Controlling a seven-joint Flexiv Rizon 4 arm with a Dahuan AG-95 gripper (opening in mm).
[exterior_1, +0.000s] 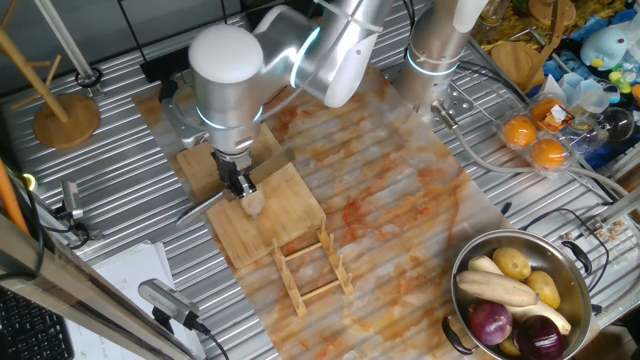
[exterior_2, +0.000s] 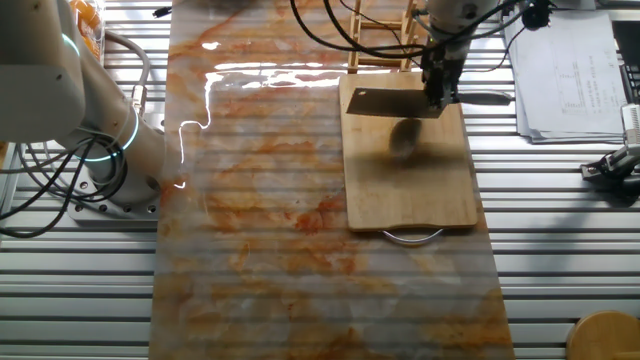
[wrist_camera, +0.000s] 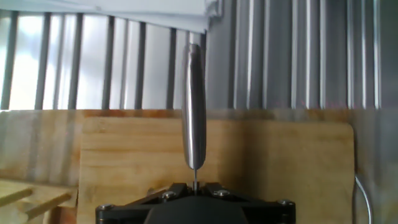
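My gripper (exterior_1: 240, 186) is shut on a knife with a broad metal blade (exterior_2: 395, 103) and a silver handle (exterior_1: 200, 209). In the wrist view the knife handle (wrist_camera: 194, 106) points away from the gripper, toward the board's edge and past it. A potato (exterior_1: 253, 204) lies on the wooden cutting board (exterior_1: 262, 232), close beside the gripper in exterior view 1. From exterior view 2 the knife appears over one end of the board, with the shaded potato (exterior_2: 404, 137) next to the blade. Whether blade and potato touch, I cannot tell.
A small wooden rack (exterior_1: 311, 266) adjoins the board. At the right stands a metal pot (exterior_1: 462, 300) with potatoes, purple vegetables and long pale roots. Papers (exterior_2: 570, 80) lie beyond the handle side. Much of the marbled mat (exterior_1: 400, 220) is bare.
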